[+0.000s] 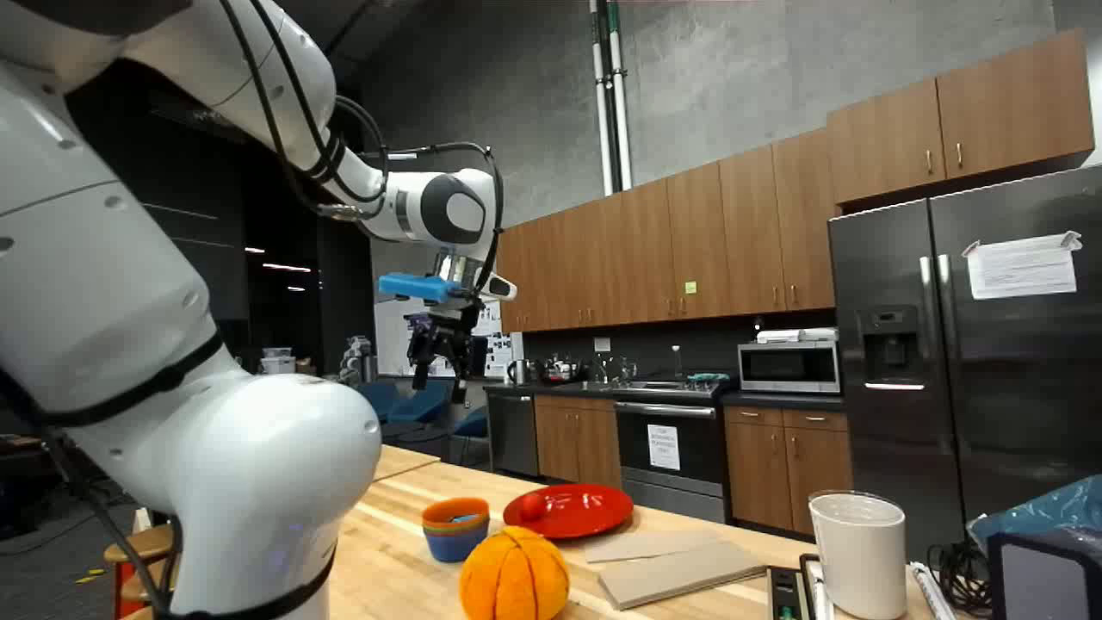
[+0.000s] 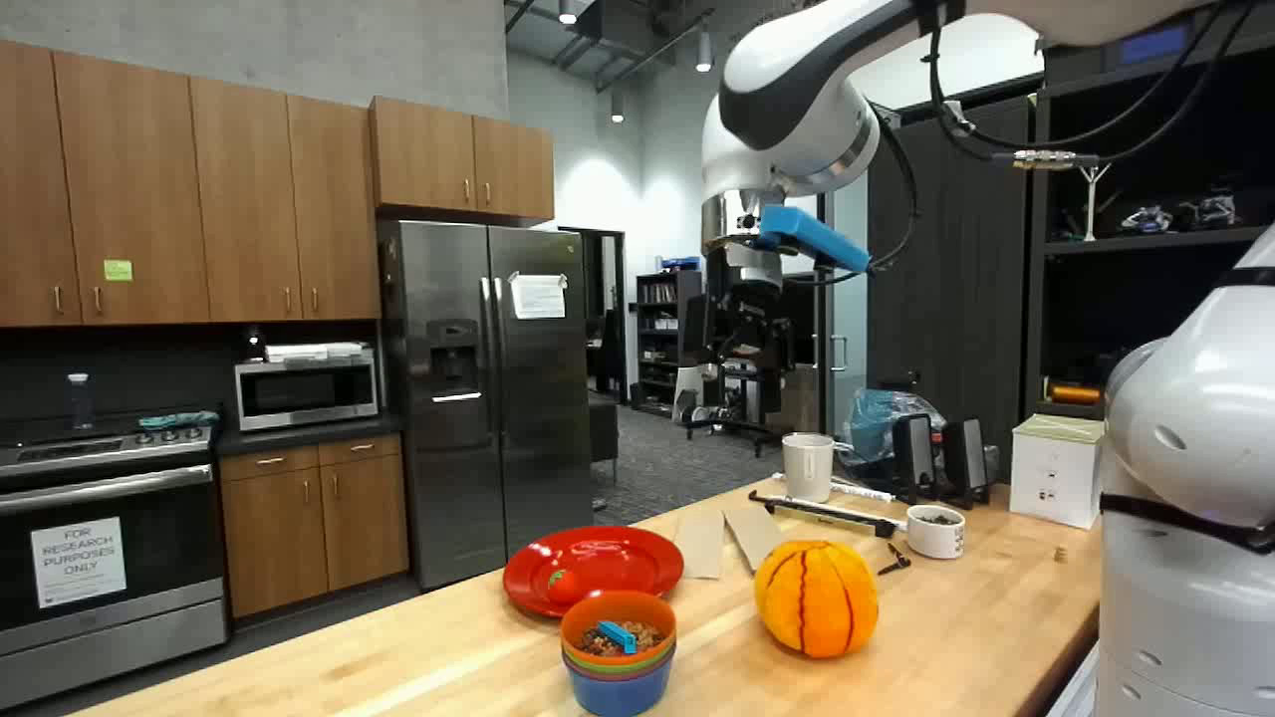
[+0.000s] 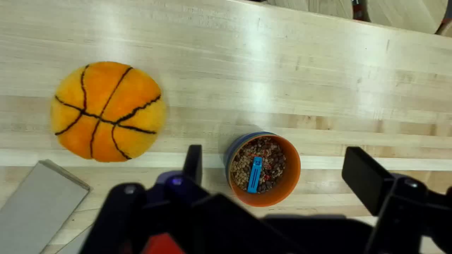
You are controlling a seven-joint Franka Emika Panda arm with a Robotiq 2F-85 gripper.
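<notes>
My gripper stands open, its two black fingers wide apart with nothing held. In the exterior view it hangs high above the table. Far below it, between the fingers in the wrist view, is a stack of bowls, orange (image 3: 292, 169) on top and blue (image 2: 622, 689) at the bottom. Small brown bits and a blue clip-like piece (image 3: 255, 174) lie inside the top bowl. A plush orange basketball (image 3: 108, 112) rests on the table beside the bowls. The red plate (image 2: 645, 554) carries a small red item (image 2: 563, 586), perhaps a toy fruit or vegetable.
Flat grey-brown boards (image 1: 682, 572) lie near the ball. A white pitcher (image 2: 808, 466), a small white mug (image 2: 934, 532), black speakers (image 2: 963, 458) and a white box (image 2: 1056, 468) stand towards the robot base. Bare tabletop (image 3: 360, 93) spreads around the bowls.
</notes>
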